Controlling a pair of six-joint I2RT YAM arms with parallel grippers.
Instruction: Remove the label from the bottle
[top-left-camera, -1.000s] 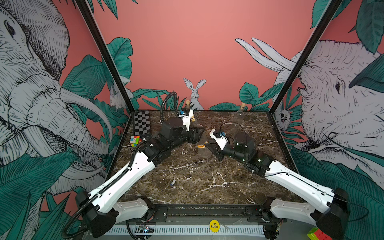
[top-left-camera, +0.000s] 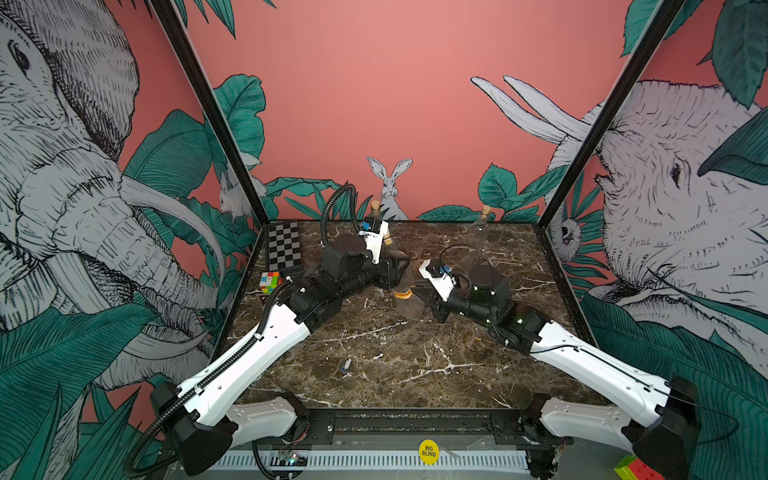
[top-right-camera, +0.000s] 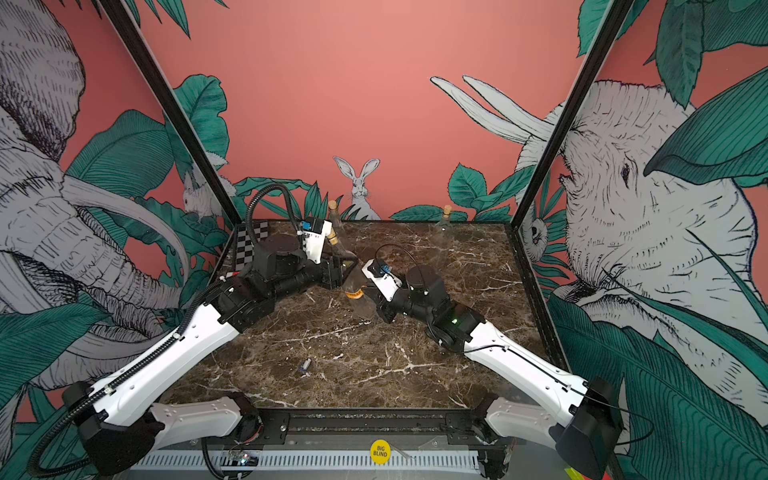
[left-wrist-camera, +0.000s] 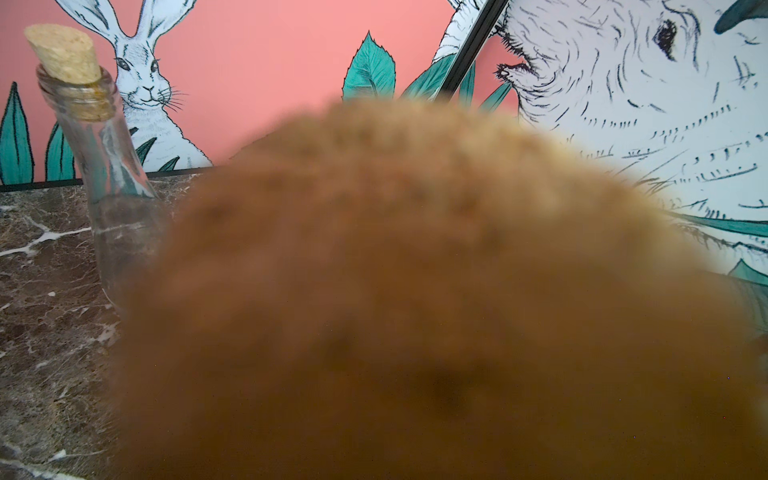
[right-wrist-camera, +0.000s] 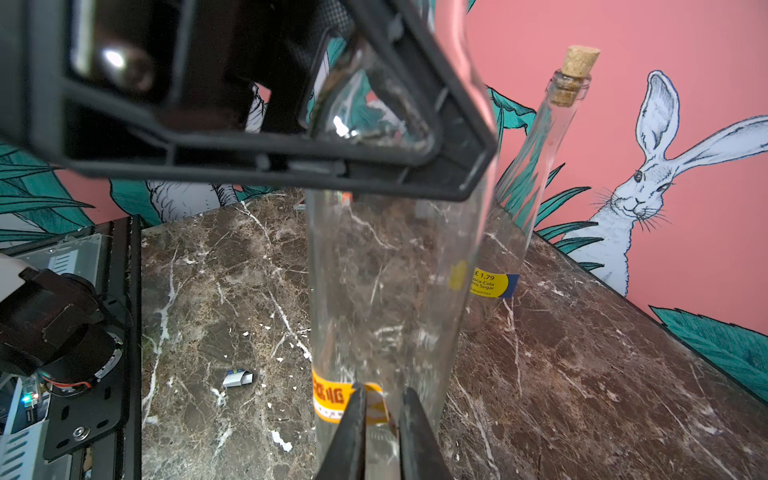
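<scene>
A clear glass bottle (right-wrist-camera: 376, 280) stands at table centre, an orange-and-white label (right-wrist-camera: 334, 393) low on it. My left gripper (top-left-camera: 396, 272) is shut on the bottle's upper body from the left; in the left wrist view a blurred cork fills most of the picture. My right gripper is at the label, its two dark fingertips slightly apart, close against the glass. Whether any of the label is between them is unclear.
A second corked bottle (left-wrist-camera: 128, 224) stands behind, with a yellow price label (right-wrist-camera: 492, 284). Another bottle (top-right-camera: 445, 228) is at the back right. A checkered board (top-left-camera: 284, 244) and coloured cube (top-left-camera: 269, 281) lie left. The front table is largely clear.
My right gripper has shifted very slightly at the label, whose end, pulled out toward it before, now lies back against the glass; otherwise both arms look almost unchanged.
</scene>
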